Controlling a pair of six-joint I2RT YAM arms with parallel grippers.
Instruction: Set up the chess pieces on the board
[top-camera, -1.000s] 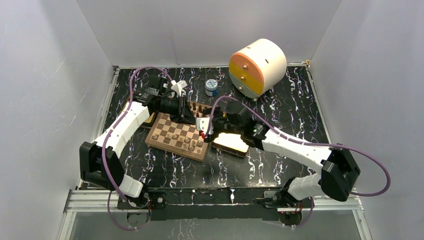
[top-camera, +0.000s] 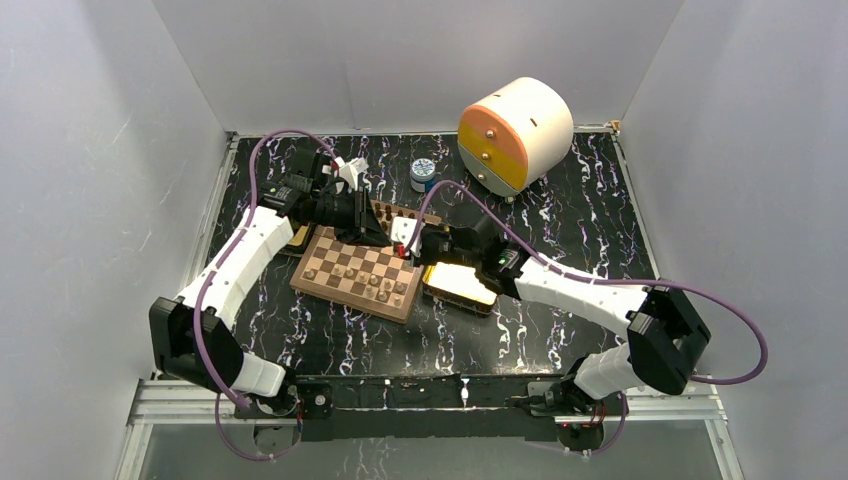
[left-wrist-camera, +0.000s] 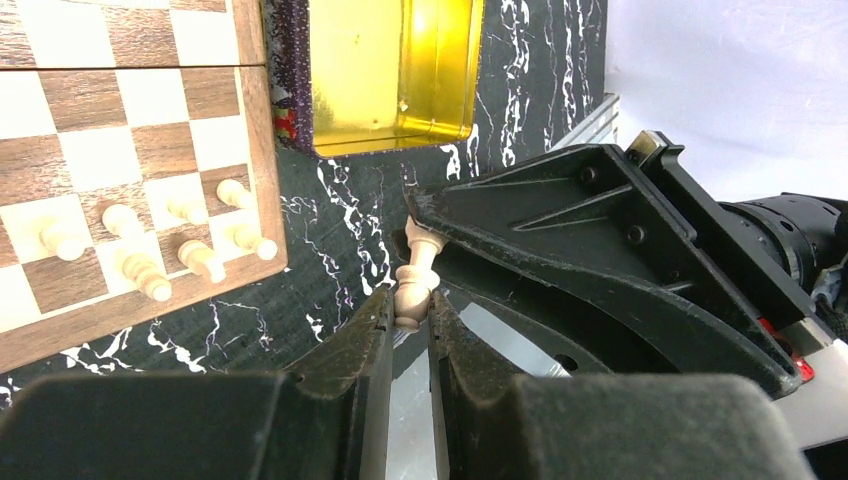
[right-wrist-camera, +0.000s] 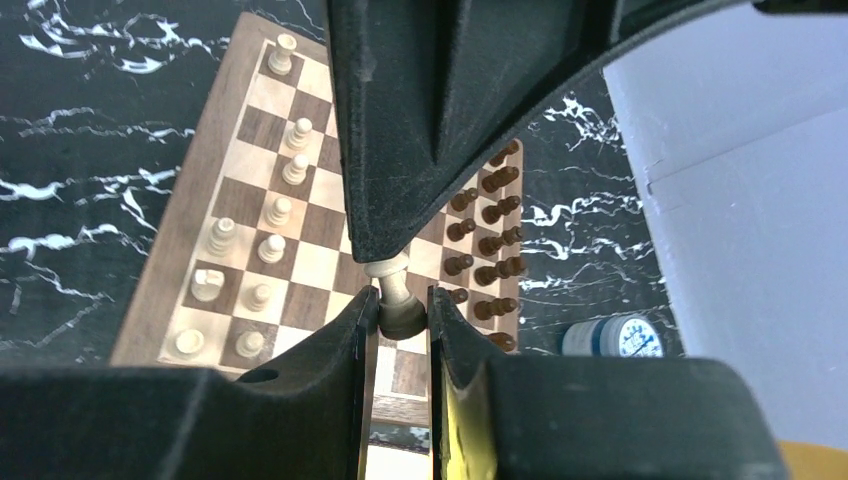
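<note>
The chessboard (top-camera: 340, 290) carries white pieces along its near side and dark pieces along the far side. My two grippers meet above it. A white piece (left-wrist-camera: 414, 289) is held between them; in the left wrist view it sits at the fingertips of my left gripper, whose closure on it is unclear. The right gripper is shut on that piece, seen in the right wrist view at its fingertips (right-wrist-camera: 400, 316). The top view hides the piece behind the arms.
A yellow-lined box (left-wrist-camera: 390, 70) lies right of the board. A blue-lidded jar (top-camera: 422, 170) and a large white cylinder with coloured front (top-camera: 530, 130) stand at the back. Bare marble surrounds them.
In the top view the left arm has shifted slightly left and up from its earlier pose. The right arm has moved slightly, its cable now arching higher.
</note>
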